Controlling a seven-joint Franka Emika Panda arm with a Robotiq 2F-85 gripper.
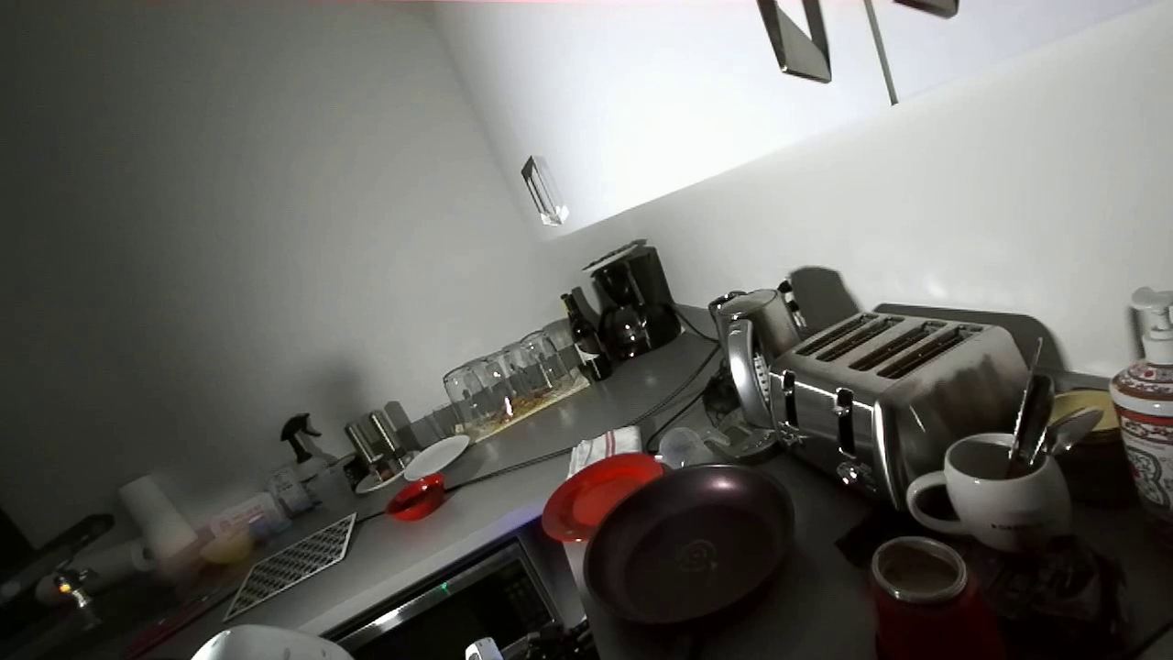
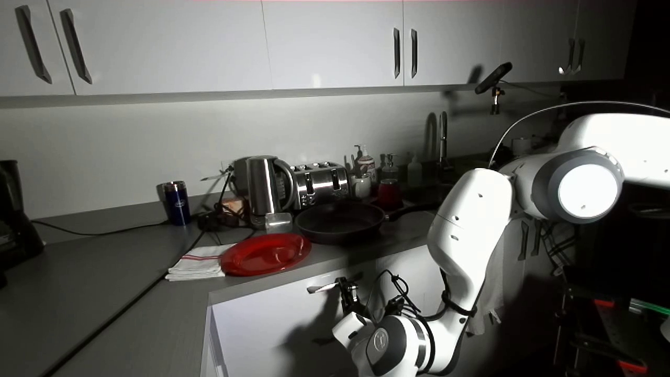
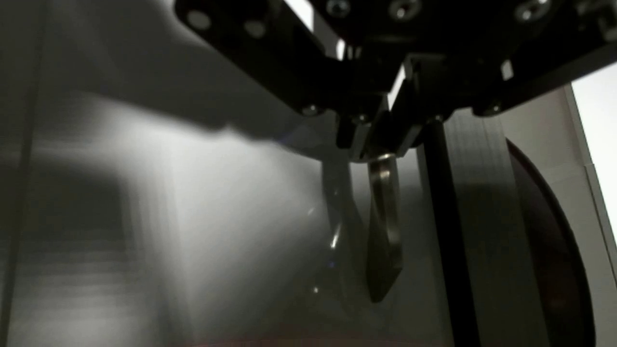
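My gripper [image 2: 343, 286] is low in front of the counter, by the top of a pale cabinet front [image 2: 264, 326]. In the wrist view, the gripper is shut on a metal handle [image 3: 384, 237], a slim bar with a tapered end that shows beyond the fingertips. The handle runs roughly along the counter edge [image 3: 489, 173]. A dark gap lies between the cabinet front and that edge. Where the handle joins the front is hidden. In the first exterior view, only parts of the arm's white casing and black hardware [image 1: 561, 640] show at the bottom edge.
On the counter above stand a dark pan [image 2: 342, 221], a red plate [image 2: 265, 253] overlapping a striped towel [image 2: 198, 262], a kettle [image 2: 264, 185] and a toaster [image 2: 321, 183]. A red jar [image 1: 924, 594] stands near the pan.
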